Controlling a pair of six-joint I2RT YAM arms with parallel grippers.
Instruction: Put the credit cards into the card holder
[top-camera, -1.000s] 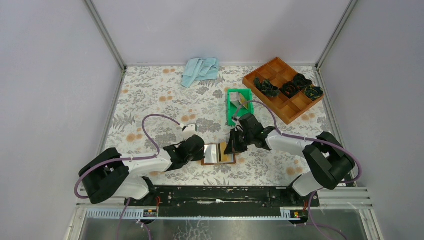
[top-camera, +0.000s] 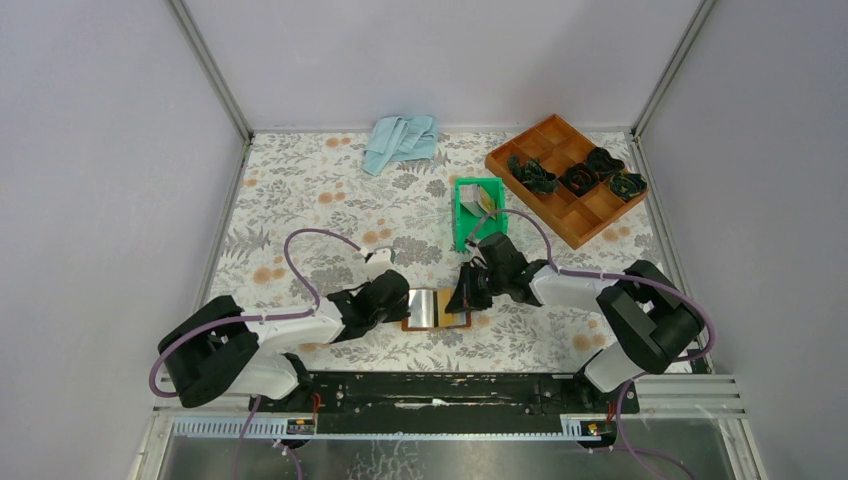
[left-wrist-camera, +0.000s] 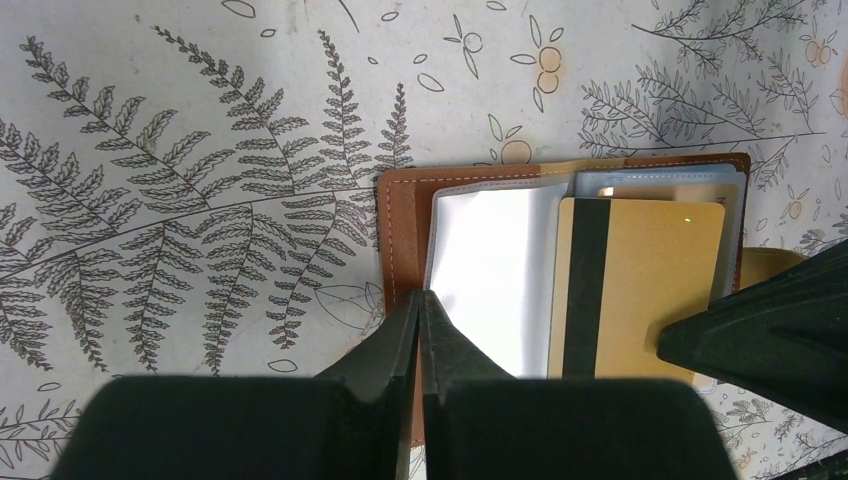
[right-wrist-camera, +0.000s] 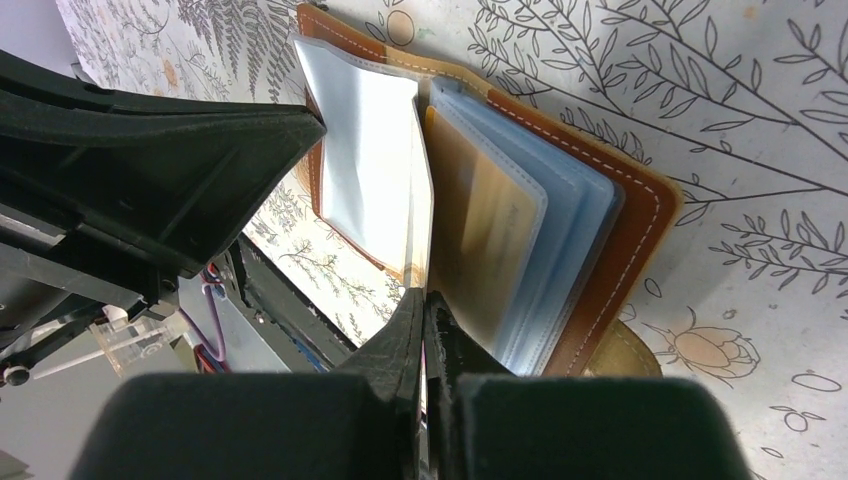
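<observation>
The brown card holder (top-camera: 406, 324) lies open in front of the arms, with clear plastic sleeves (left-wrist-camera: 490, 270). My left gripper has its fingertips together on a sleeve's edge at the holder's left side; that edge is raised off the cover. A gold card with a black stripe (left-wrist-camera: 650, 270) stands over the sleeves, and my right gripper is shut on its thin edge. One right fingertip (left-wrist-camera: 700, 335) covers part of the card's face. How far the card sits inside a sleeve is hard to tell.
Behind the holder stands a green tray (top-camera: 459, 225) with cards in it. At the back right is a brown compartment box (top-camera: 575, 229) with dark bundles. A blue cloth (top-camera: 403, 138) lies at the back. The table's left side is free.
The gold card and my right gripper have shifted slightly toward the table's front edge. My left gripper and the holder look unmoved.
</observation>
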